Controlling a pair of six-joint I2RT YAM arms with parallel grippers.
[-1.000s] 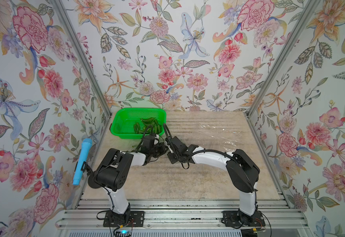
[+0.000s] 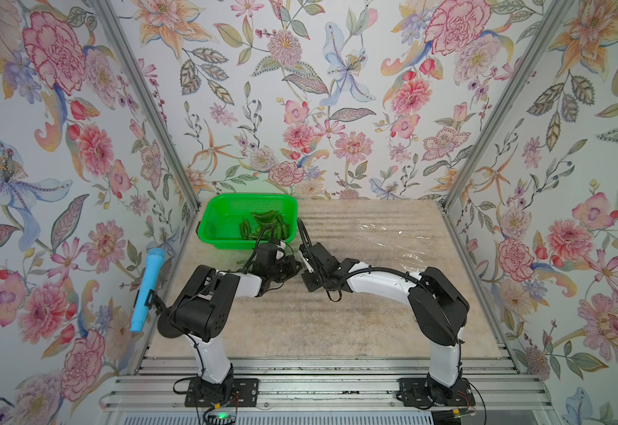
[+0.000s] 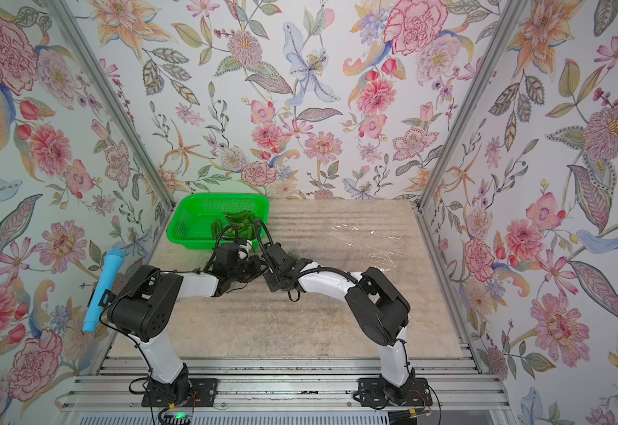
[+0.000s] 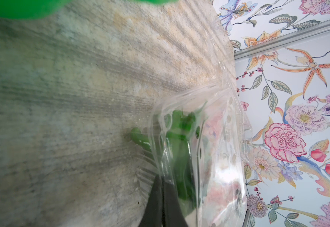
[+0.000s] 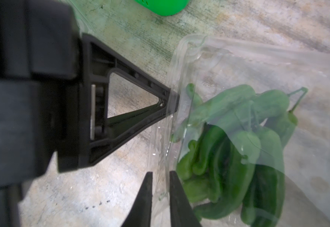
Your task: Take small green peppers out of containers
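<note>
A clear plastic container (image 5: 304, 71) with several green peppers (image 5: 240, 170) inside lies on the table, seen through its wall in the right wrist view. My left gripper is shut, its tips at the container's near edge; whether the thin rim is pinched between them cannot be made out. In the right wrist view that left gripper meets the container's rim from the side. My right gripper stands part open, its two fingers apart with the clear rim running between them. From above, the arms hide most of this container.
A green basket (image 2: 213, 241) with several peppers (image 2: 270, 221) stands at the back left, close behind my left gripper. Clear empty-looking packaging (image 2: 394, 241) lies at the back right. The table's front (image 2: 316, 329) is bare.
My right gripper has shifted slightly to the right and its arm has moved a little. The left arm, the basket and its peppers look unmoved.
</note>
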